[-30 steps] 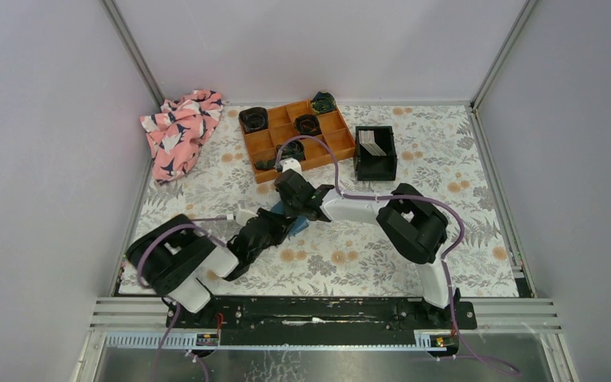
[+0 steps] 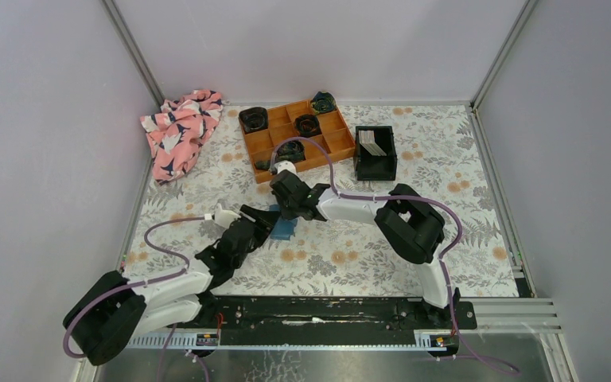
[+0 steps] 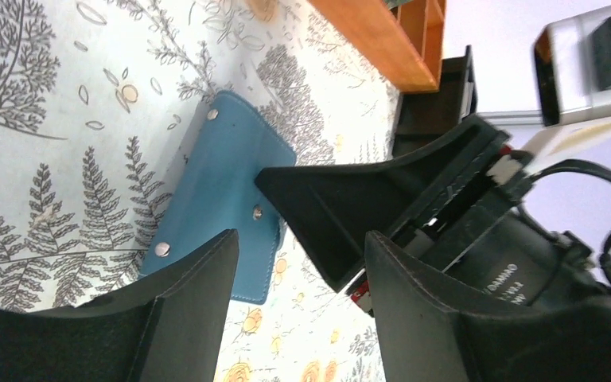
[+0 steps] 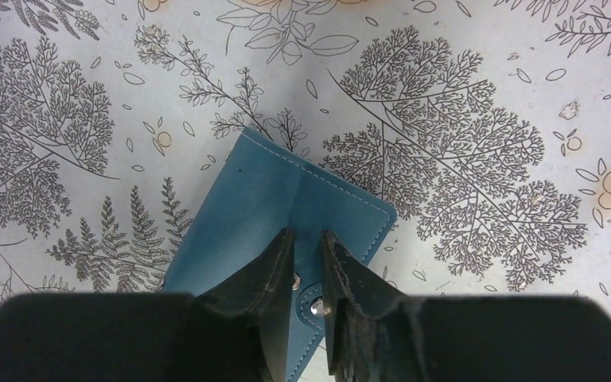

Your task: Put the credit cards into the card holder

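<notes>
The blue card holder lies on the table beneath both arms, with stitched edges and a snap flap [image 4: 310,313] visible in the right wrist view. My right gripper is over it, its fingertips a narrow gap apart beside the snaps. My left gripper stands open just left of it, near the right gripper's body, with nothing seen between its fingers. Pale, thin card-like items stand in the black box [image 2: 378,165] at the back right; whether these are the credit cards is too small to tell.
An orange divided tray [image 2: 337,142] with black items sits behind the arms. A pink patterned cloth [image 2: 177,135] lies at the back left. The table's right side and front middle are clear.
My left arm has drawn back toward the front left, uncovering more of the holder, which has turned slightly. My right gripper has moved a little to the left.
</notes>
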